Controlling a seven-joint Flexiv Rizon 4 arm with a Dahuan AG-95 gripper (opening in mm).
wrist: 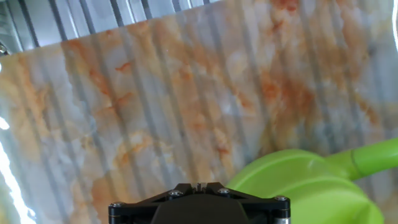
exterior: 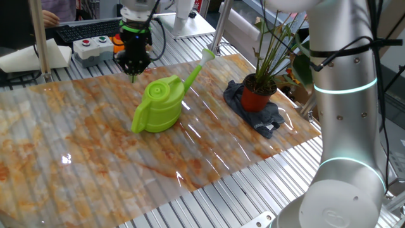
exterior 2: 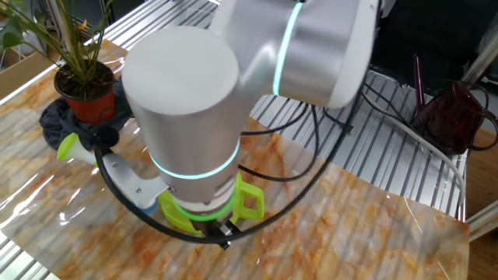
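A bright green watering can [exterior: 158, 106] stands upright on the marbled sheet, its spout pointing toward the potted plant. In exterior view 2 the arm covers most of the can, leaving its handle [exterior 2: 250, 204] and spout head [exterior 2: 68, 148] visible. My black gripper [exterior: 133, 76] hangs beyond the can's handle side, near the sheet's far edge and apart from the can. The wrist view shows the gripper with its fingers together at the middle, and nothing shows between them. There, the can [wrist: 305, 186] fills the lower right.
A plant in a brown pot [exterior: 255, 95] stands on a dark cloth [exterior: 261, 120] right of the can. Behind the gripper are a button box [exterior: 93, 50] and a keyboard [exterior: 85, 30]. A dark red can [exterior 2: 455, 117] sits off the sheet. The sheet's near left is clear.
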